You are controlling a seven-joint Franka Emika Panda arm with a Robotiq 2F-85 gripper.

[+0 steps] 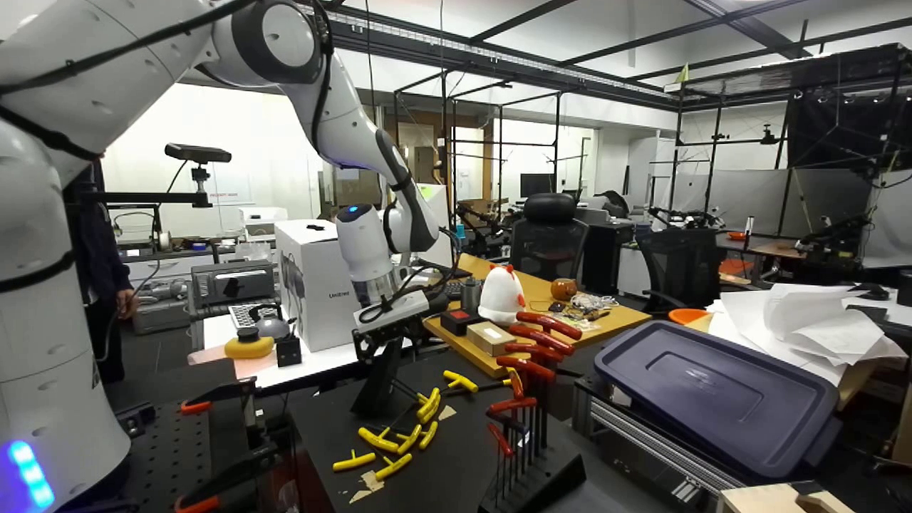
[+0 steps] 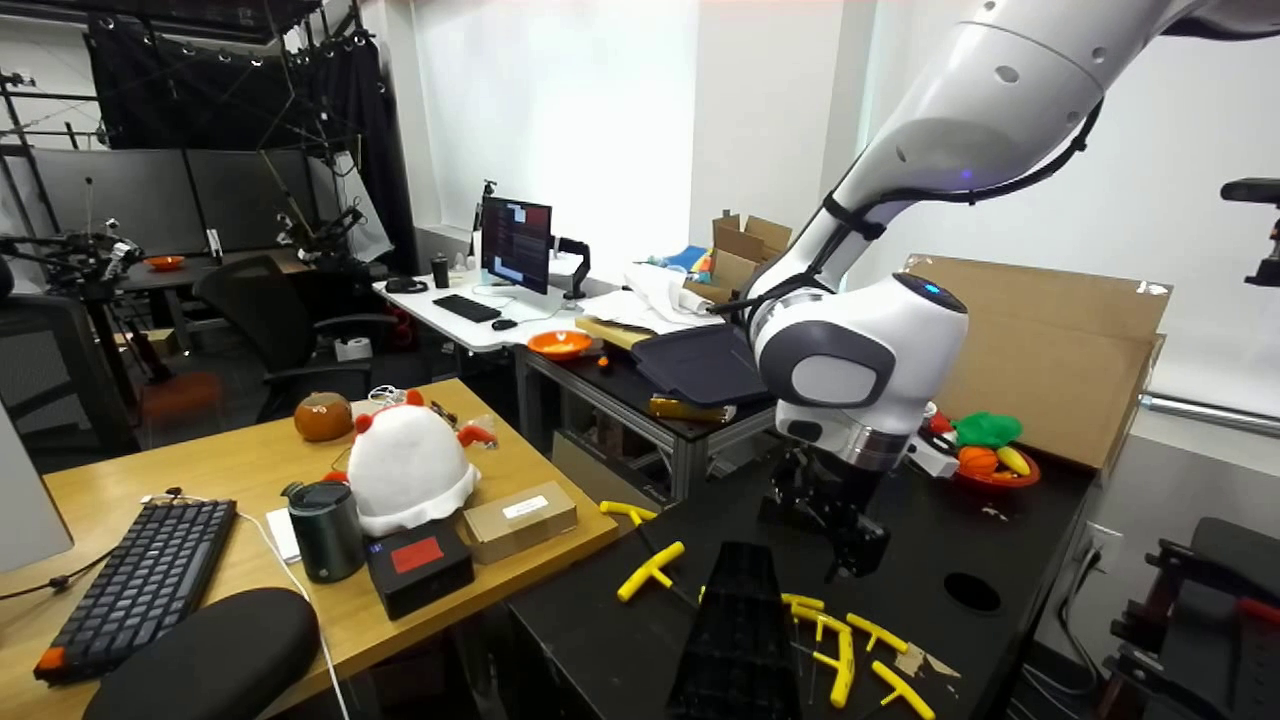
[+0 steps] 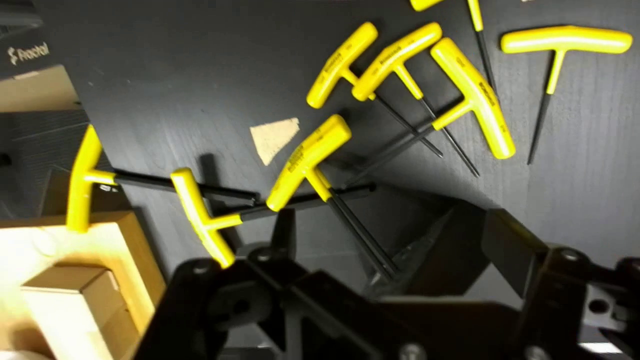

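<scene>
My gripper stands open above the black table, its two dark fingers (image 3: 284,231) wide apart in the wrist view. A black stand (image 2: 735,636) is below and close to it, leaning in exterior view 1. In the wrist view its dark shape lies in the gap between the fingers; whether they touch it I cannot tell. Several yellow T-handle hex keys lie loose on the table. One yellow key (image 3: 309,161) points its shaft toward the stand, and another key (image 3: 204,219) lies just beyond the left finger. The gripper's lower parts hide some of the stand.
A second black stand (image 1: 547,487) holds red-handled keys at the front. A wooden desk (image 1: 590,333) with a small cardboard box (image 2: 518,521) and a white plush toy (image 2: 410,466) borders the table. A bowl (image 2: 998,475) of toy food sits near the far edge.
</scene>
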